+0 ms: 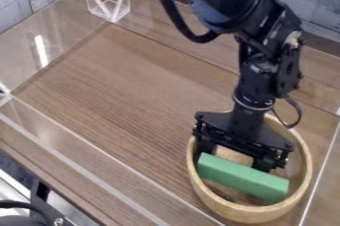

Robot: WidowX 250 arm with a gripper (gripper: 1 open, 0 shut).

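My black gripper points down into a round tan bowl at the lower right of the table. A pale green block lies inside the bowl, tilted, just below the gripper toward the front. The fingertips are dark and hidden among the gripper's body and the bowl, so whether they are open or shut, or touch anything, cannot be seen clearly.
The wooden table is clear across its middle and left. A small clear plastic piece stands at the far back-left. Walls border the back and left.
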